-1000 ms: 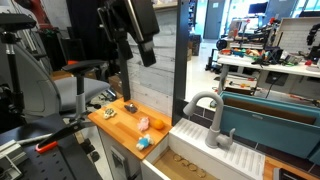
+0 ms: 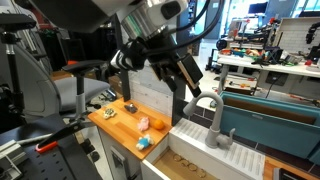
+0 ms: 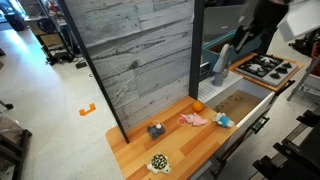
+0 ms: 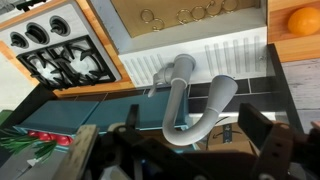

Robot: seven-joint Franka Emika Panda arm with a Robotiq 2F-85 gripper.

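A grey-white curved faucet (image 2: pixel 216 122) stands at the rear rim of a white sink (image 2: pixel 183 138). My gripper (image 2: pixel 191 86) hangs in the air around the height of the faucet's arched top, to its left in exterior view 1. From the wrist view, the faucet (image 4: pixel 182 75) runs between two widely spread dark fingers, with its spout end toward the right one. No contact with the faucet can be made out. The fingers stand open, and nothing appears held.
On the wooden counter (image 2: pixel 122 130) lie an orange (image 2: pixel 157 124), a pink item (image 2: pixel 144 124) and a small blue-and-white item (image 2: pixel 144 142). A toy stove (image 3: pixel 268 68) sits beyond the sink. The sink basin (image 4: pixel 200 22) holds several rings. Behind the faucet is a teal ledge (image 2: pixel 262 127).
Across the last second, my gripper has swung right and come lower in exterior view 1, tilting over toward the faucet. The faucet and the counter items look unmoved.
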